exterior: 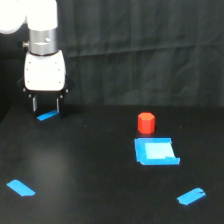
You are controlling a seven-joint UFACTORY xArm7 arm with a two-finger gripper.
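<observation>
At the upper left, a white arm reaches down with my gripper [46,104], whose two dark fingers stand apart. Just below it lies a small flat blue piece [47,115] on the dark table; whether the fingers touch it cannot be made out. Right of centre sits a red block [146,123] with an angular outline. In front of the block is a blue-edged square [139,150] with a pale middle; its depth is unclear. Flat blue pieces also lie at the front left [20,188] and front right [191,196].
A black curtain [140,55] hangs behind the dark table [95,165]. Bare tabletop stretches between the arm and the red block, and across the middle front.
</observation>
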